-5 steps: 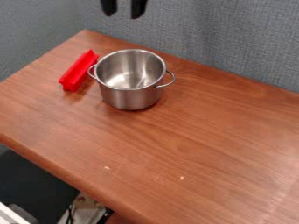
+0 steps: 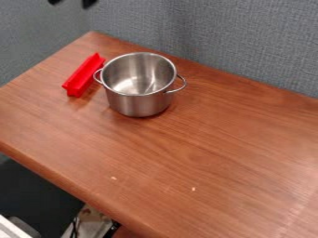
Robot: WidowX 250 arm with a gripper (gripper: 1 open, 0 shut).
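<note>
A stainless steel pot with two loop handles stands upright toward the back left of the wooden table. Just left of it lies a long red block, apart from the pot body. Of my gripper, only small black tips show at the top edge near the upper left; I cannot see whether it is open or shut.
Grey padded walls rise behind and to the left of the table. The right half and front of the table are clear. Dark floor with some cables shows at the lower left.
A second ago my gripper hung above the back of the pot; it has since moved up and left, almost out of view. The pot and red block look unmoved.
</note>
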